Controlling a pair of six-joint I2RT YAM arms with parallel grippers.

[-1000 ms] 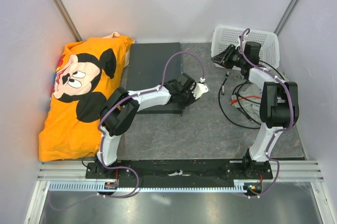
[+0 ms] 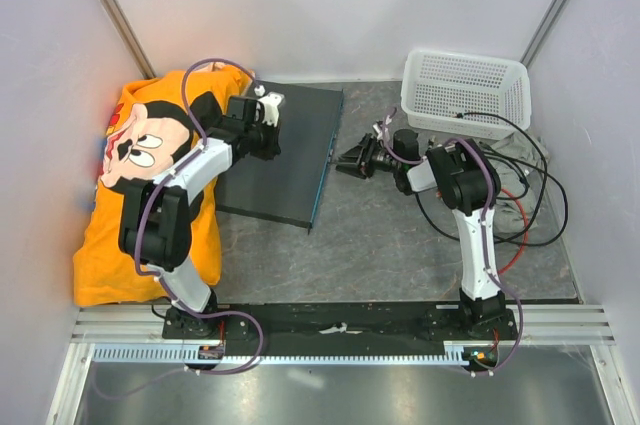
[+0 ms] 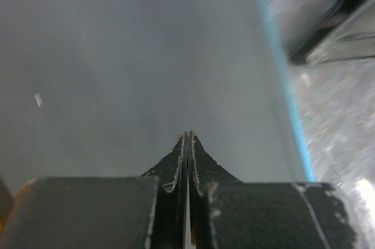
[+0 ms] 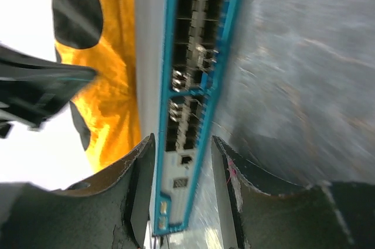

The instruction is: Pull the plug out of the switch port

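Note:
The dark flat switch (image 2: 285, 165) lies left of centre, slightly turned, its blue-edged port face (image 4: 193, 94) toward the right. In the right wrist view rows of ports run along that face; whether a plug sits in one is unclear. My right gripper (image 2: 355, 163) is open just right of the face, its fingertips (image 4: 143, 152) near the ports with nothing held. My left gripper (image 2: 265, 145) is over the switch's top, shut with nothing visible between its fingers; the left wrist view shows bare switch surface beneath it.
An orange cartoon cloth (image 2: 145, 235) covers the left side. A white basket (image 2: 465, 80) stands at back right, with black and red cables (image 2: 525, 245) below it. The grey floor (image 2: 370, 245) at front centre is clear.
My left gripper has moved left and up over the switch, which has turned slightly. My right gripper has come down and left from the basket to the switch's port face.

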